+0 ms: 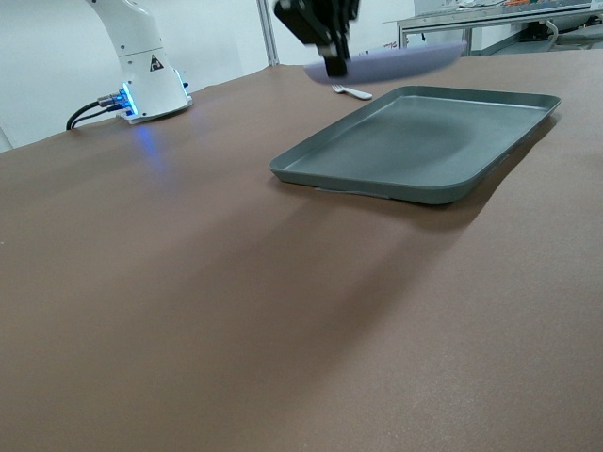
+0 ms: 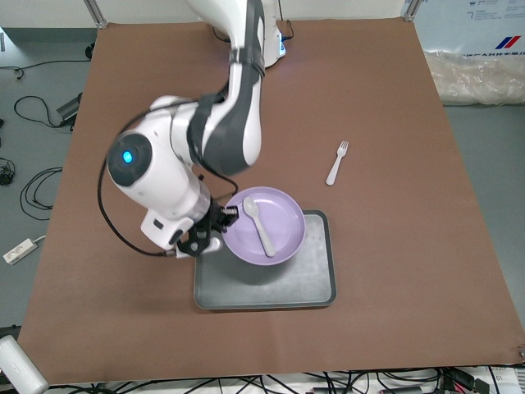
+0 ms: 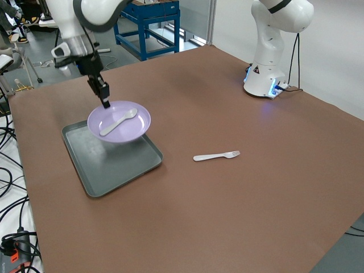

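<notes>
A purple plate point(image 2: 280, 226) point(image 1: 407, 64) point(image 3: 135, 125) hangs above a grey rectangular tray point(image 2: 264, 291) point(image 1: 396, 151) point(image 3: 110, 170), a white spoon point(image 2: 257, 223) point(image 3: 119, 121) lying in it. My black gripper point(image 2: 226, 220) point(image 1: 335, 66) point(image 3: 104, 102) is at the plate's rim, shut on it as it carries the plate. The top view shows clear air between plate and tray. A white fork point(image 2: 337, 162) point(image 1: 351, 91) point(image 3: 216, 156) lies on the brown table, right of the plate in the left view.
My white robot arm point(image 1: 149, 71) point(image 3: 267, 57) stands at the table's edge. The brown table point(image 2: 394, 263) is clear around the tray and fork. Cables lie on the floor and along the edges outside it.
</notes>
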